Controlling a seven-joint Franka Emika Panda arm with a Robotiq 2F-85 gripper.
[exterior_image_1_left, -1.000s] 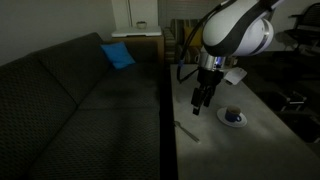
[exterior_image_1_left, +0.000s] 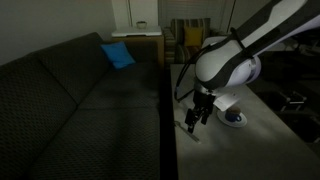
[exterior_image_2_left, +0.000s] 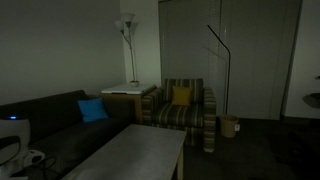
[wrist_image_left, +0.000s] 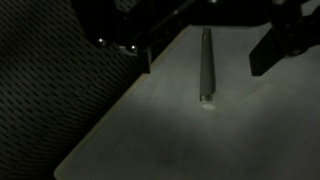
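Note:
A thin, dark, stick-like utensil (wrist_image_left: 207, 70) with a pale tip lies on the grey table (wrist_image_left: 165, 125); I cannot tell exactly what it is. In exterior view 1 the same utensil (exterior_image_1_left: 188, 131) is near the table's left edge, beside the sofa. My gripper (exterior_image_1_left: 197, 117) is low over the table, close to it. From the wrist, the gripper is open, its two fingers (wrist_image_left: 143, 57) apart with the utensil showing in the gap between them. Contact cannot be made out.
A dark cup (exterior_image_1_left: 235, 113) stands on a white plate (exterior_image_1_left: 240, 123) to the gripper's right, partly hidden by the arm. The sofa (exterior_image_1_left: 110, 115) borders the table on the left. An armchair (exterior_image_2_left: 180, 117) stands beyond.
My gripper has come down and a little to the left, nearer the utensil. The arm now covers more of the cup and plate. The utensil appears to lie where it was.

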